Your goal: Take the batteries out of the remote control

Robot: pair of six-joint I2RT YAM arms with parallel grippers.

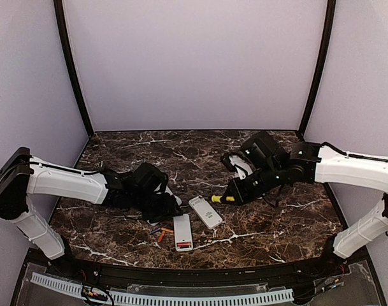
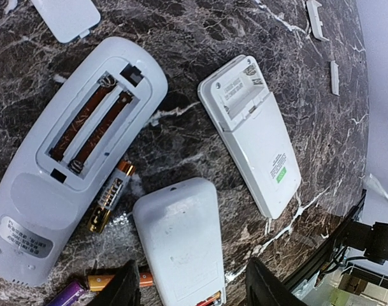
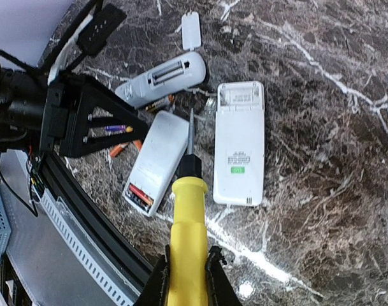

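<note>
My right gripper is shut on a yellow-handled screwdriver point(image 3: 188, 223), its tip raised over the table between the remotes. My left gripper stands open above the front white remote; a red battery shows at that remote's end in the right wrist view. A larger remote point(image 2: 31, 204) at the left has no batteries point(image 2: 104, 127) in its open compartment. A slimmer remote point(image 2: 260, 150) to the right has an empty-looking open compartment. Loose batteries point(image 2: 111, 194) in several colours lie beside the remotes.
A white cover point(image 2: 66, 13) lies beyond the left remote, and small white pieces point(image 2: 315, 19) lie to the right. The back of the marble table point(image 1: 187, 153) is clear, as is much of the front right.
</note>
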